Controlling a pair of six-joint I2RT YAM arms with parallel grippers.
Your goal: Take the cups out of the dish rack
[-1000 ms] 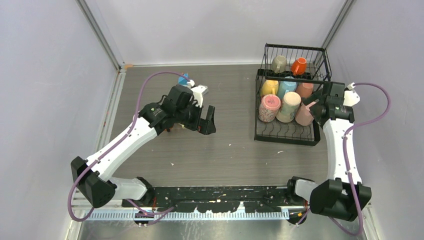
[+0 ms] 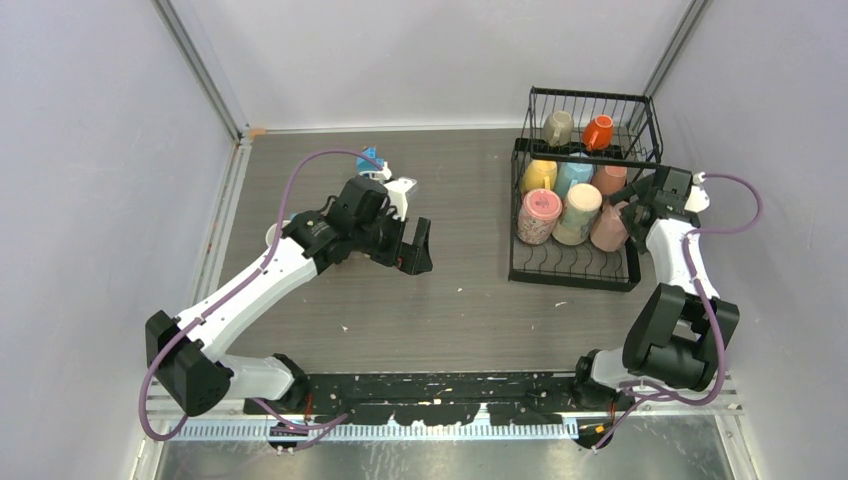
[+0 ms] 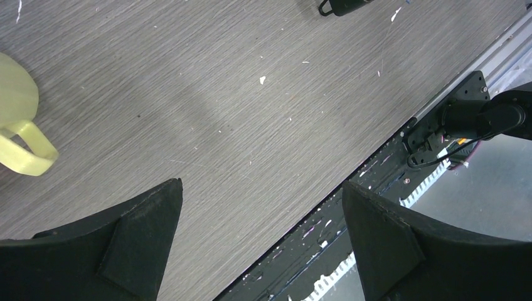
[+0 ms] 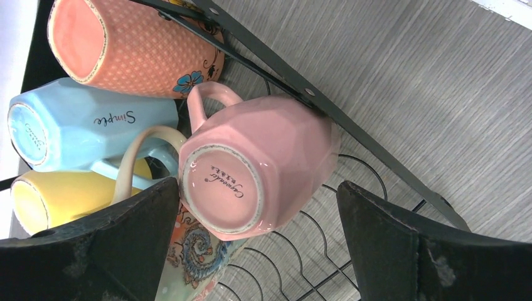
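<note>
Several cups fill the two-level black dish rack at the right of the table. A pink cup, bottom toward the camera, lies in the lower level, between the open fingers of my right gripper in the right wrist view; the left finger's tip appears close to its edge. Around it are a coral cup, a light blue cup, a yellow cup and a patterned cup. Upstairs sit a beige cup and an orange cup. Over the left table hangs my left gripper, open and empty.
A black rack bar runs along the pink cup's side. At the left edge of the left wrist view stands a pale yellow cup on the table, with a dark object at the top. The middle table is clear.
The right arm has shifted slightly, its forearm drawing in and its gripper dipping a little toward the pink cup. My left arm has barely moved. The cups in the rack look unmoved.
</note>
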